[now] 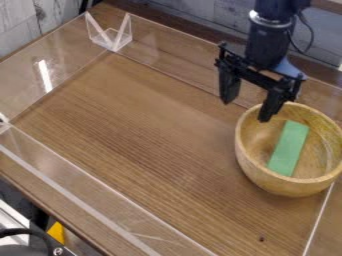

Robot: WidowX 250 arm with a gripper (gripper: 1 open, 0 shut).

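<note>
My dark gripper (250, 95) is open near the back right of the wooden table, its fingers pointing down at the rear edge of a light wooden bowl (254, 165). Inside the bowl lies a green block (287, 148). I see nothing held between the fingers; whether they touch the bowl's rim I cannot tell.
A clear plastic container (110, 33) stands at the back left. A grey wall runs along the back. The left and middle of the table are clear. A dark object with some yellow is at the bottom left corner.
</note>
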